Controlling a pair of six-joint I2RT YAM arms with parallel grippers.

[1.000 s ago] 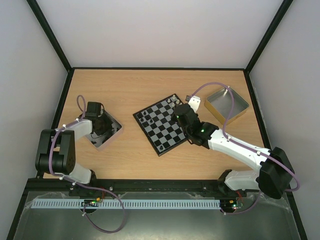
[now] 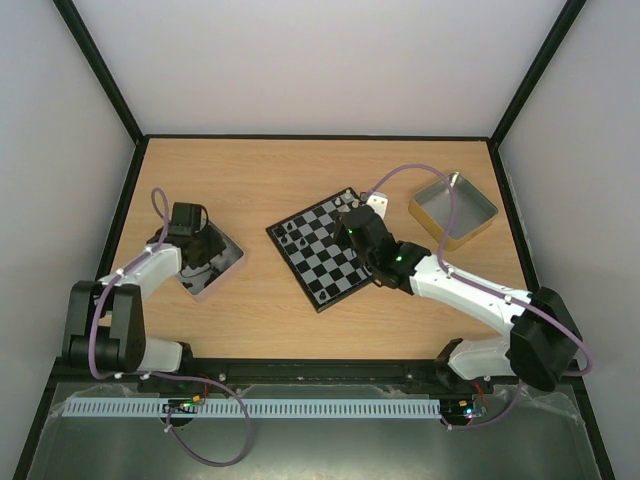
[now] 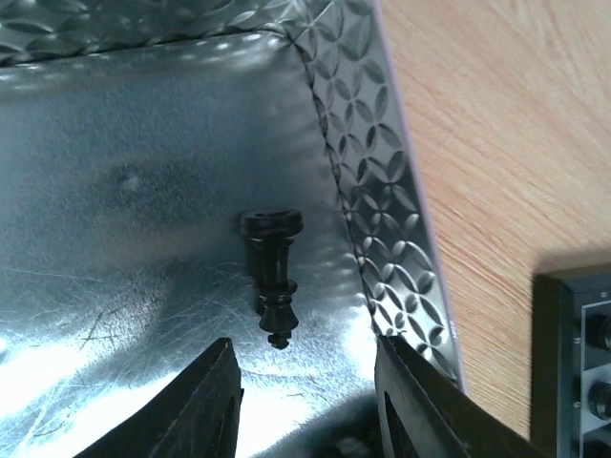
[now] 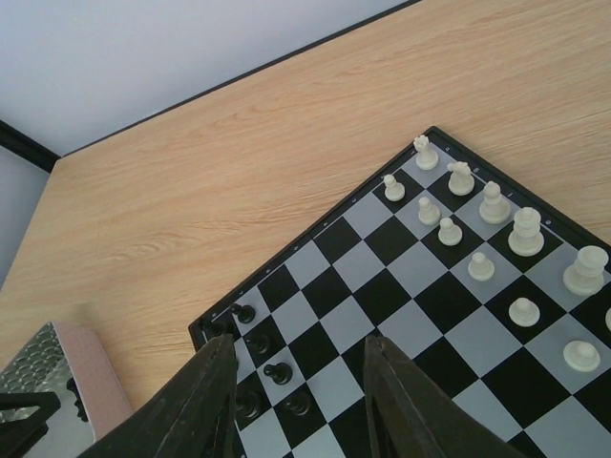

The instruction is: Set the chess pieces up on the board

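My left gripper is open over the grey pink-rimmed tray [image 2: 232, 262], its fingers either side of and just short of a black chess piece [image 3: 275, 272] lying on its side. My right gripper hangs above the checkered board [image 4: 413, 324], fingers apart with nothing seen between them at their height. White pieces [image 4: 526, 232] stand along the board's right part, black pieces [image 4: 278, 373] at its left corner.
A yellow-sided box [image 2: 455, 210] with a grey interior sits at the back right. Bare wooden table [image 2: 290, 170] lies behind the board.
My left arm has shifted over the tray, drawing back slightly. My right arm has moved a little to the left.
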